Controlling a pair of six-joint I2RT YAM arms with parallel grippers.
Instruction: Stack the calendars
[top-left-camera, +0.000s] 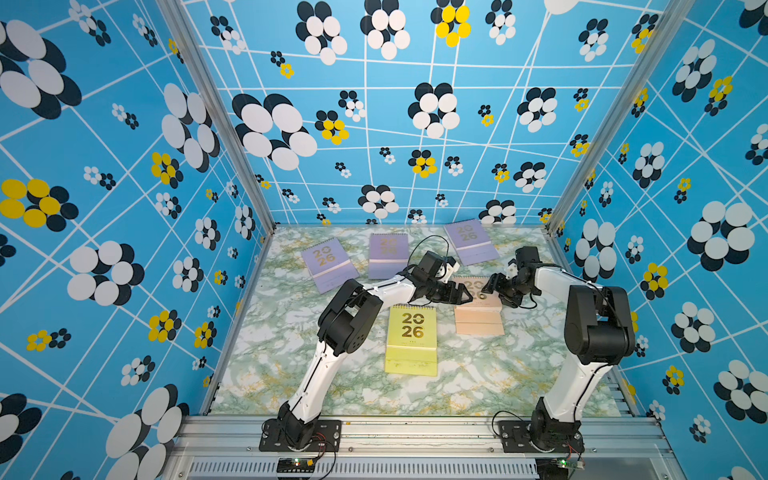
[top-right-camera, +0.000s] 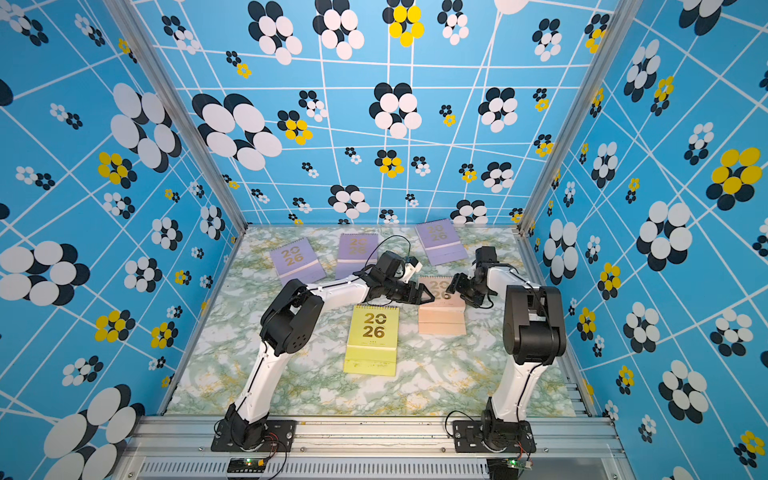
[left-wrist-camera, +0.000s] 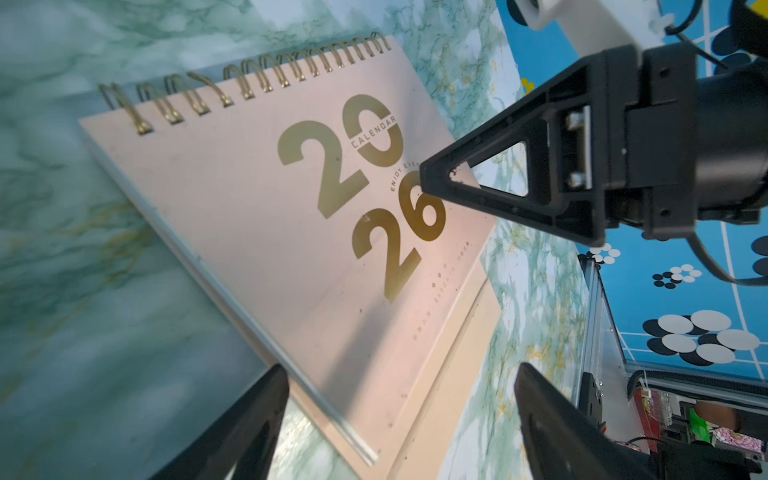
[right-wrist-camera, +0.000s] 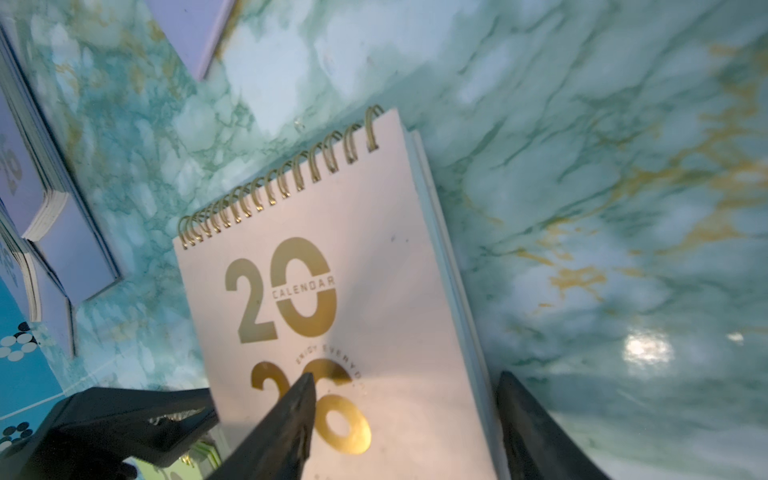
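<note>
The pink calendar (top-left-camera: 478, 318) lies on the marble table with both grippers over it from either side. My left gripper (top-left-camera: 464, 293) is part open at its left edge, one finger beside that edge in the left wrist view. My right gripper (top-right-camera: 457, 285) is at its right edge, fingers apart, one finger against the side in the right wrist view. Whether either grips it I cannot tell. A yellow calendar (top-left-camera: 411, 352) lies in front to the left. Three purple calendars (top-left-camera: 326, 272) lie along the back.
Bare table (top-left-camera: 272, 360) shows at the front left and on the right side (top-left-camera: 544, 352). Patterned walls enclose the back and sides. The two arms' wrists are close together over the middle right.
</note>
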